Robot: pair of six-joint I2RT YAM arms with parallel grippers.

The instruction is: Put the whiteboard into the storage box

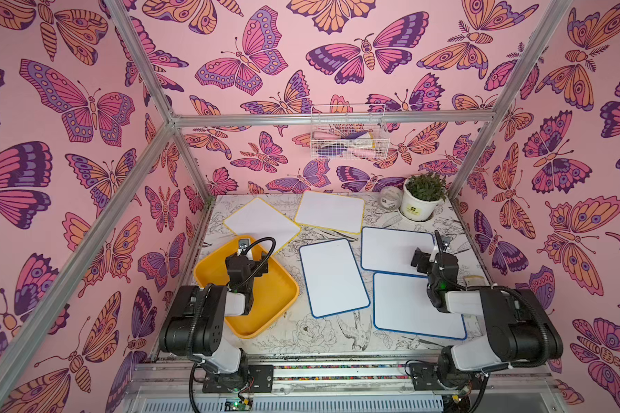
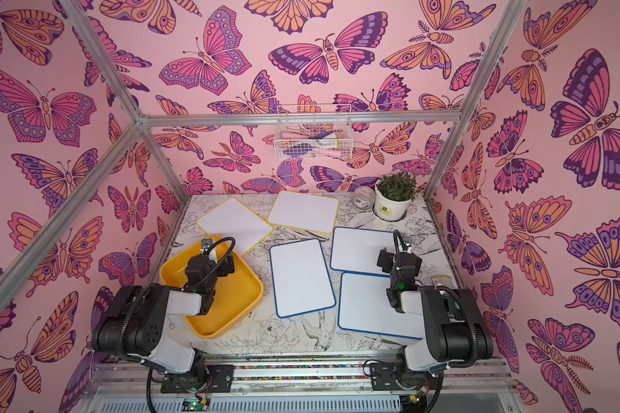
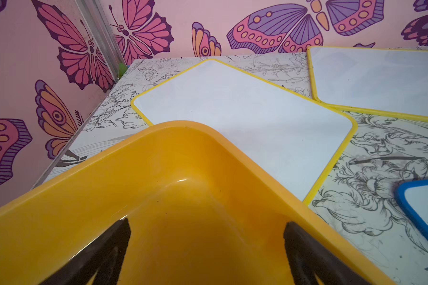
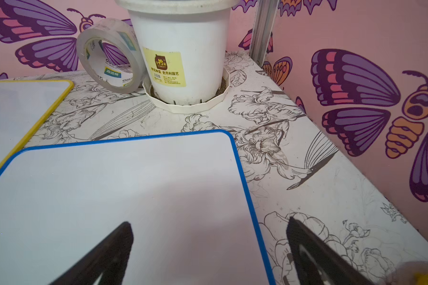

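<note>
The yellow storage box [image 1: 282,292] sits at the left of the table with an empty floor where it shows. Over it hangs my left gripper, open, nothing between its fingers. Two yellow-edged whiteboards lie flat behind: one [image 1: 260,219] close to the box's far corner, the other [image 1: 329,210] to its right. A blue-edged whiteboard [image 1: 334,277] lies mid-table. Two more blue-edged ones lie at the right, one farther back [image 1: 392,247] and one nearer [image 1: 410,306]. Above the farther one my right gripper is open and empty.
A potted plant [image 1: 421,196] and a clear tape roll [image 4: 110,54] stand at the back right. On the rear wall hangs a wire basket [image 1: 349,141] with things in it. Between the box and the middle whiteboard runs a strip of bare table [image 1: 313,334].
</note>
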